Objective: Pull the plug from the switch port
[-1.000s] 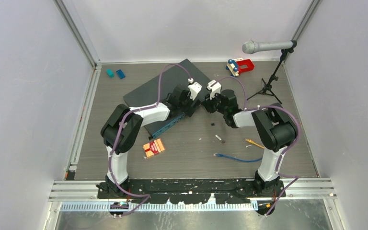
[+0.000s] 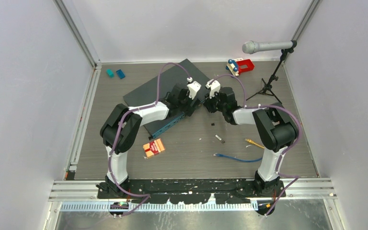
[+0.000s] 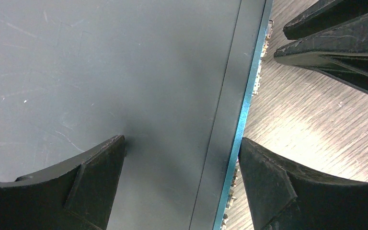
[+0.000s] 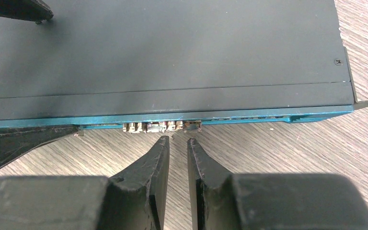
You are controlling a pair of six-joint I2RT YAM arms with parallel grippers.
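Observation:
The dark grey switch lies on the table, its blue port edge facing the front right. My left gripper is part open over that edge, one finger on the top panel, the other against the blue rim. My right gripper stands open by a narrow gap just short of a row of metal port pieces with small clear parts among them; I cannot tell for sure which is the plug. Nothing shows between its fingertips.
A blue cable, a yellow cable and a packet lie in front. A microphone stand and red toy stand at back right. The front middle is mostly clear.
My right gripper has shifted very slightly near the switch edge. The left arm looks nearly still in the top view.

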